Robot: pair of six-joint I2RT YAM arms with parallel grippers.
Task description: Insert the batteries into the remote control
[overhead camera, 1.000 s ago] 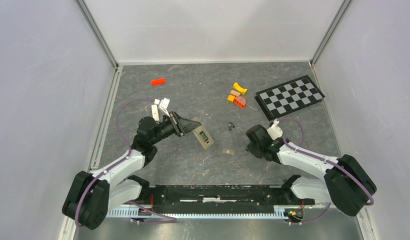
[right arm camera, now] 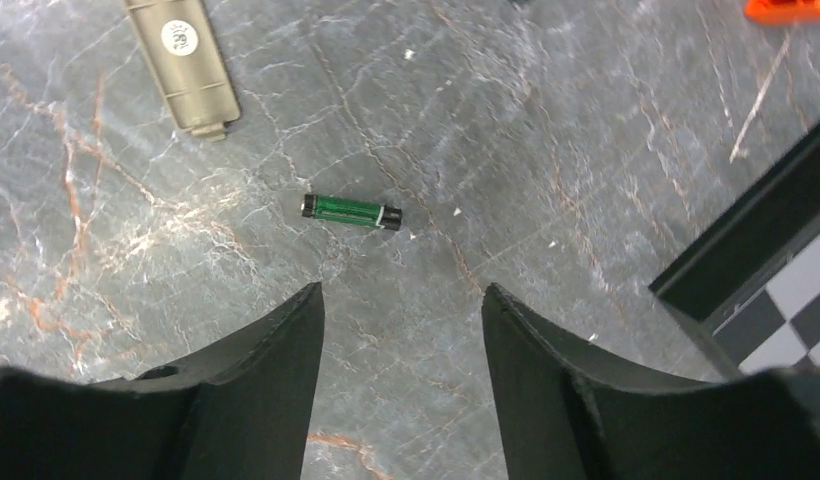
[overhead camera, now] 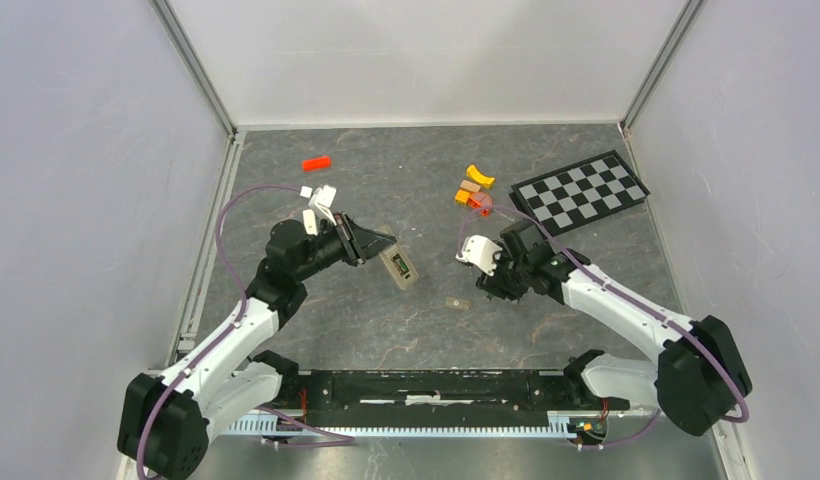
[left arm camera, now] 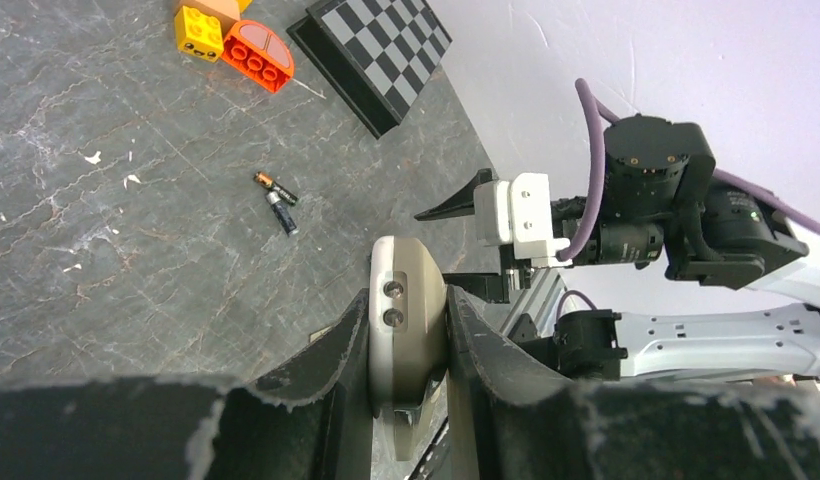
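The pale remote control (overhead camera: 398,266) is held at one end by my left gripper, which is shut on it. Its open compartment shows something green inside in the top view. My right gripper stands open above the table, nothing between its fingers. Ahead of them in the right wrist view, a green battery (right arm camera: 352,212) with dark ends lies loose. Two more small batteries lie close together in the left wrist view: a dark one with a copper end (left arm camera: 276,187) and a dark one with a silver end (left arm camera: 282,213). The battery cover (right arm camera: 191,68) rests on the table, left of the green battery.
A checkered board (overhead camera: 580,194) lies at the right. Orange and yellow toy blocks (overhead camera: 474,190) sit at the back middle, and a red-orange block (overhead camera: 316,163) at the back left. The table between the blocks and my left arm is clear.
My right gripper has swung round and moved left, now hiding the loose batteries in the top view. My left gripper and the remote have shifted slightly left and toward the back.
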